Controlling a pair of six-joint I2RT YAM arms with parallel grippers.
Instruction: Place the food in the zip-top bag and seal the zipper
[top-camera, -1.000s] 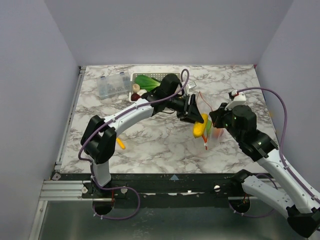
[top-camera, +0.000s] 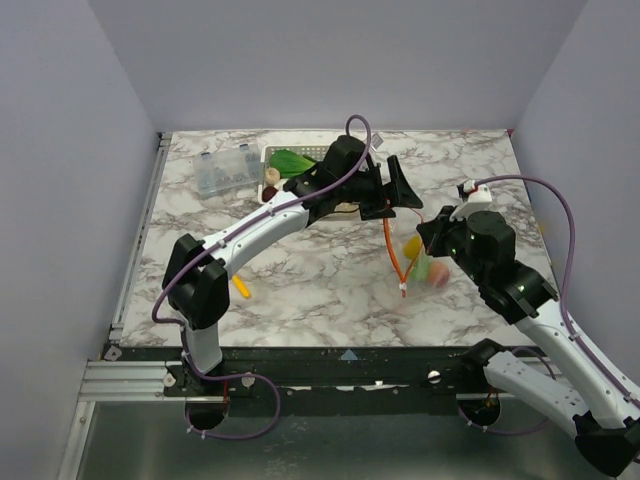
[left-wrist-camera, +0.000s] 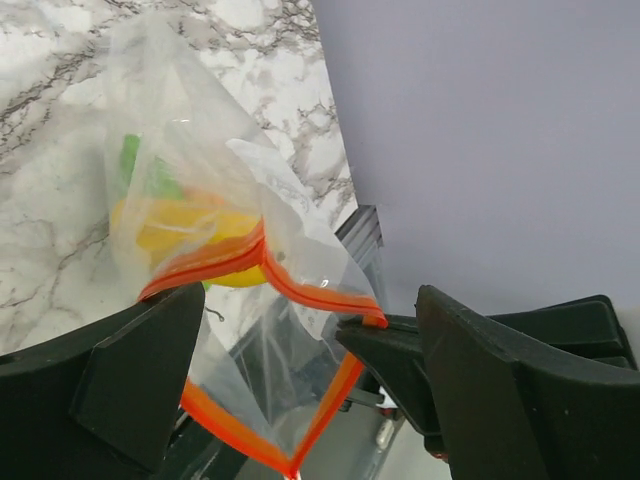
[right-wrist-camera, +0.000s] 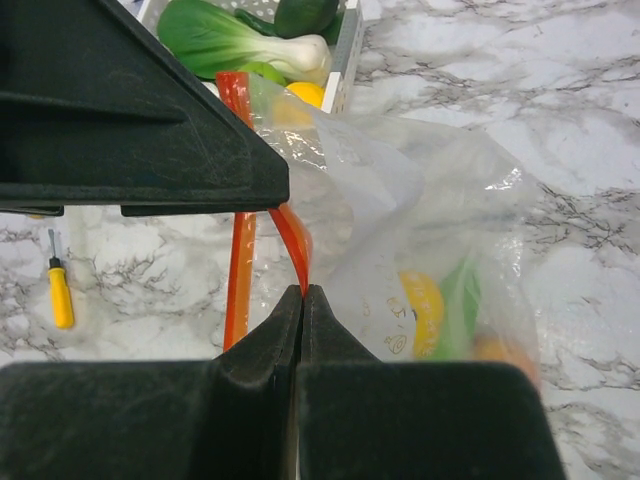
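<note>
The clear zip bag (top-camera: 405, 275) with an orange zipper rim (right-wrist-camera: 240, 275) stands with its mouth spread, facing left. Through its film show a yellow food piece (right-wrist-camera: 425, 310), a green one (right-wrist-camera: 460, 300) and a peach-coloured one (right-wrist-camera: 500, 353). My right gripper is shut on the orange rim at the side of the mouth. My left gripper is open in front of the mouth, with no food between its fingers. In the left wrist view the yellow piece (left-wrist-camera: 180, 228) lies beyond the rim, inside the bag.
A white crate (top-camera: 312, 152) of vegetables, with a green bok choy (top-camera: 290, 163), stands behind the left arm. A clear plastic box (top-camera: 226, 168) lies left of it. A yellow screwdriver (top-camera: 240, 287) rests on the marble table, whose front middle is clear.
The yellow piece has gone from my left gripper into the bag. That gripper has opened and drawn back up from the mouth. The right gripper has stayed in place.
</note>
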